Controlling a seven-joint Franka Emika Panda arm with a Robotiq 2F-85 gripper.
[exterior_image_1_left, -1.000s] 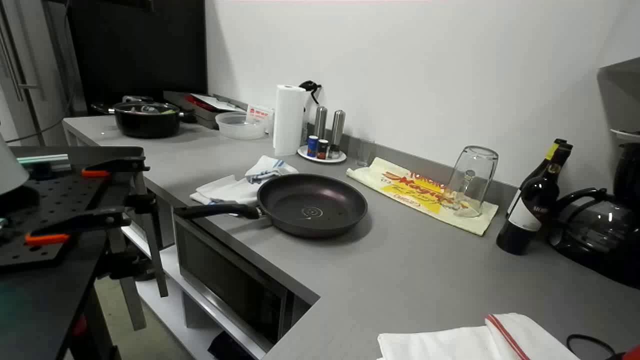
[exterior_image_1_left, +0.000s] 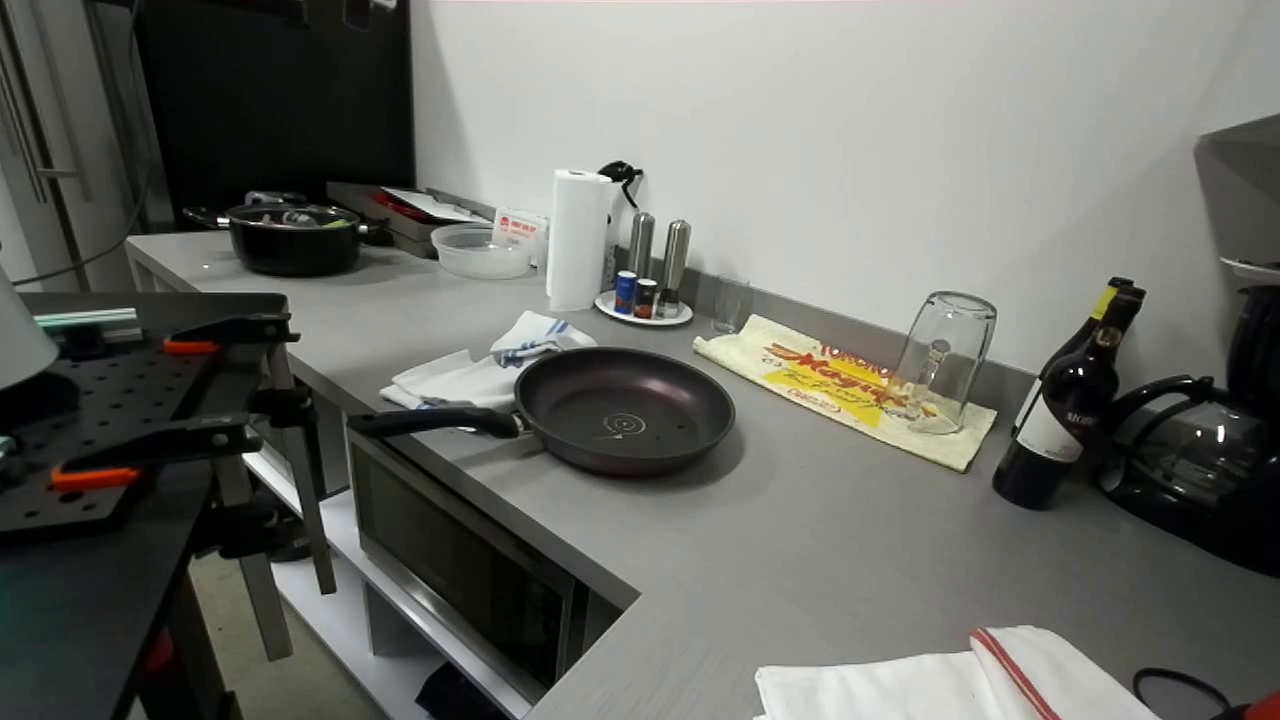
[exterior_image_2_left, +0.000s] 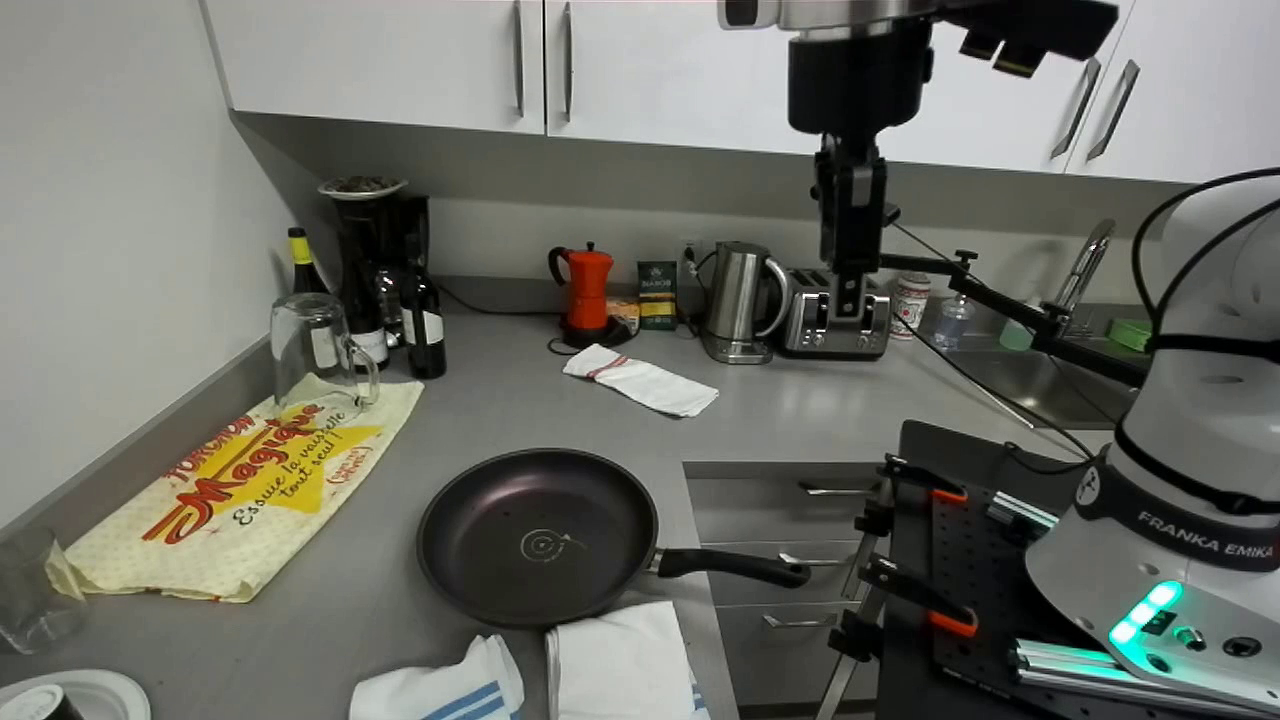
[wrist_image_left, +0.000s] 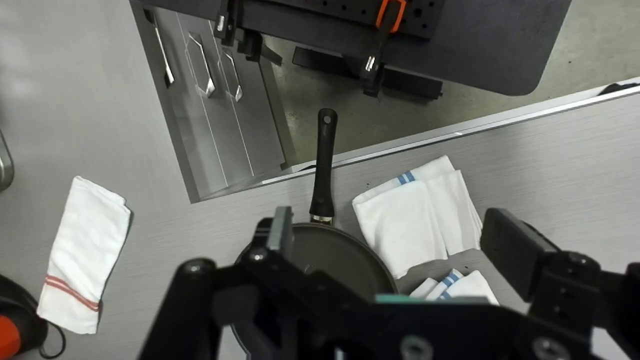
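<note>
In the wrist view my gripper is open, its fingers wide apart with nothing between them. Exterior view 2 has the gripper (exterior_image_2_left: 849, 302) pointing down, high above the counter. Below it in the wrist view lies a dark frying pan (wrist_image_left: 336, 258), partly hidden by the gripper's body. That frying pan (exterior_image_1_left: 624, 414) rests flat on the grey counter, its black handle (exterior_image_1_left: 438, 420) reaching past the edge. White cloths with blue stripes (wrist_image_left: 414, 219) lie beside the pan. A white towel with red stripes (wrist_image_left: 87, 246) is farther off.
An upturned glass mug (exterior_image_1_left: 948, 360) stands on a yellow printed cloth (exterior_image_1_left: 828, 378) by the wall. Wine bottles (exterior_image_1_left: 1068, 408), a red moka pot (exterior_image_2_left: 588, 288), a kettle (exterior_image_2_left: 738, 300) and a toaster (exterior_image_2_left: 836, 314) line the counter's back. Bare counter (exterior_image_1_left: 768, 540) surrounds the pan's right side.
</note>
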